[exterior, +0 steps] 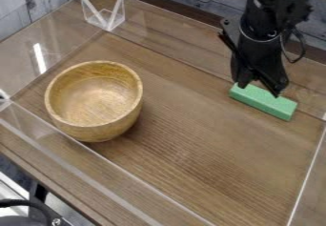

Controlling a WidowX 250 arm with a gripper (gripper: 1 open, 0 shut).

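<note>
My gripper [251, 75] is at the upper right, a dark mechanism pointing down, shut with nothing visible between its fingers. Just below it, a flat green rectangular block [268, 103] lies on the wooden surface, its upper left end close to or behind the fingertips. Whether they touch is unclear.
A large wooden bowl [93, 115] stands at the left. A small clear V-shaped plastic object [105, 12] is at the back left. The middle and front of the wooden tabletop [178, 163] are clear. Dark cables show at the bottom left corner.
</note>
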